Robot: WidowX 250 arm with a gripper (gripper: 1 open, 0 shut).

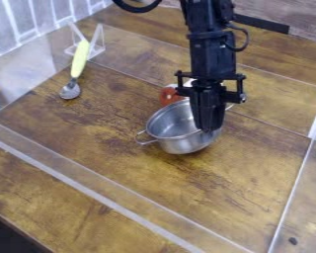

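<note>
A steel pot [180,135] with wire handles sits tilted or seen at an angle near the middle of the wooden table [82,158]. My black gripper [211,111] is at the pot's right upper rim, its fingertips down by or inside it; whether they are shut is hard to see. A red object [169,96] with some white beside it lies just behind the pot, partly hidden by it.
A yellow-handled utensil [78,62] with a metal head lies at the back left, by a clear holder. The front and left of the table are otherwise bare. Clear edges run along the left and right.
</note>
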